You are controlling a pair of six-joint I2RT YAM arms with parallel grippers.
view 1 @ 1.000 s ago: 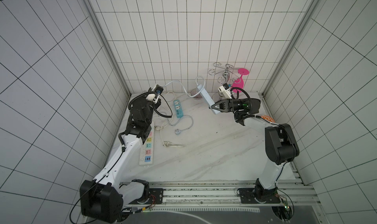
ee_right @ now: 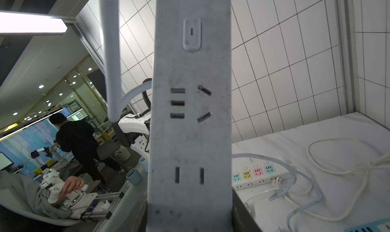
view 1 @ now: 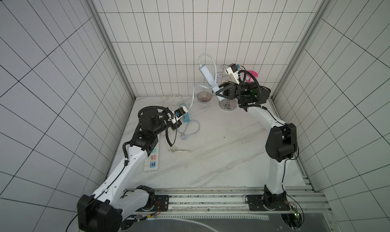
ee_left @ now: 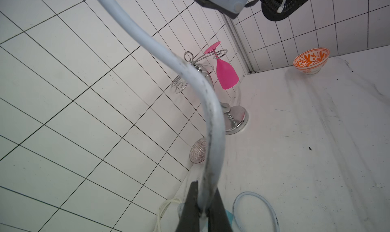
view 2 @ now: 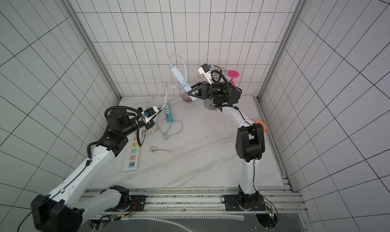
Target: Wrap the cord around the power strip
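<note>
A white power strip (view 1: 208, 76) hangs tilted in the air, its lower end in my right gripper (view 1: 219, 92), which is shut on it. Its sockets and a button face the right wrist view. From its upper end the white cord (view 1: 215, 69) loops over and comes down beside the strip. The cord crosses the strip, passing behind it in the right wrist view, and runs left toward my left arm. In the left wrist view my left gripper is shut on the cord. Its fingertips are hidden in the top left view.
A blue strip (view 2: 168, 112) and a long strip with coloured sockets (view 2: 131, 152) lie on the left side with their cords. A glass bowl (view 1: 204, 96) and a metal stand (ee_left: 235, 120) with a pink goblet (ee_left: 226, 74) are behind. The table's front middle is clear.
The right gripper has lifted the strip higher. My left gripper has swung rightward and toward the front with the cord, which now bends across the strip.
</note>
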